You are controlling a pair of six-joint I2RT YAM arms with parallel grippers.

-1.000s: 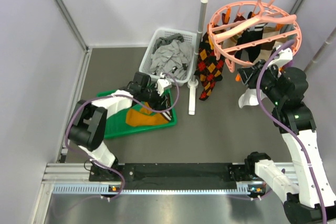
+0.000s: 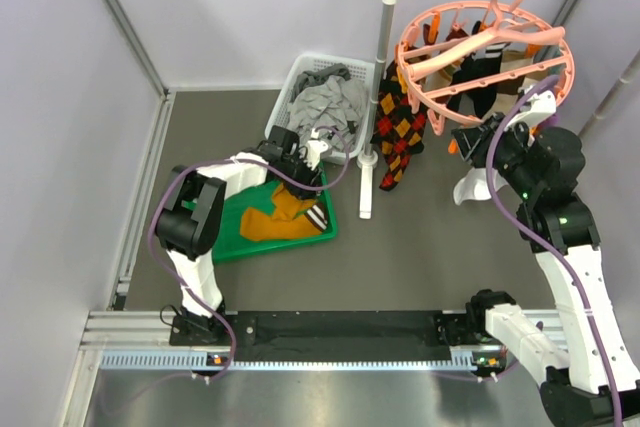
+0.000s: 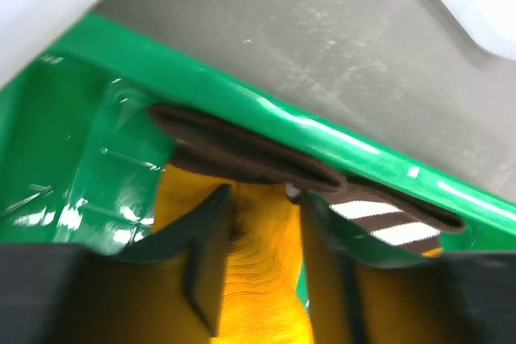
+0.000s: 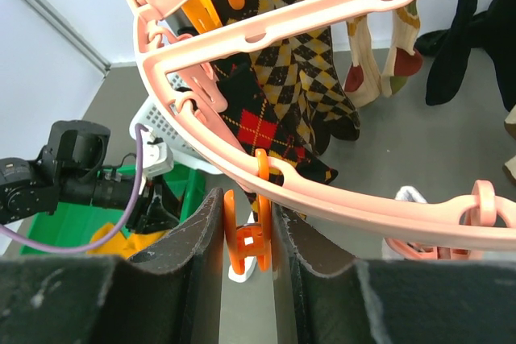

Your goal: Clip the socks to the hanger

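Note:
A mustard sock (image 2: 270,225) with a dark brown, white-striped cuff lies in the green tray (image 2: 225,250). My left gripper (image 2: 312,193) is down at the tray's right side, over the cuff end. In the left wrist view its blurred fingers (image 3: 211,235) stand apart, with mustard cloth (image 3: 262,279) showing in the gap; the brown cuff (image 3: 242,155) is just beyond the tips, along the tray wall. At the round pink hanger (image 2: 434,104), my right gripper is shut on an orange clip (image 4: 248,239) on the rim.
Patterned socks (image 4: 298,62) and others hang from the hanger. A white basket (image 2: 283,99) of grey cloth stands behind the tray. The rack's white post (image 2: 366,182) rises right of it; the middle floor is clear.
The left arm has swung rightward, and its gripper has shifted slightly right over the sock's cuff end. The right arm and hanger look unchanged.

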